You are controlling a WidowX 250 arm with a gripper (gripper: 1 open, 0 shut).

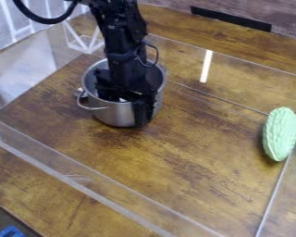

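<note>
A black robot arm reaches down from the top to a steel pot (pixel 121 112) with side handles, left of centre on the wooden table (pixel 176 176). The gripper (pixel 126 102) is at the pot's near rim, dark against the steel, with one finger outside over the front wall; its other fingertip and anything between them are hard to make out.
A pale green textured oval object (pixel 279 133) lies at the right. A short white strip (pixel 206 66) is on the table behind the pot. Clear plastic edges run along the left and right. The front and middle right of the table are clear.
</note>
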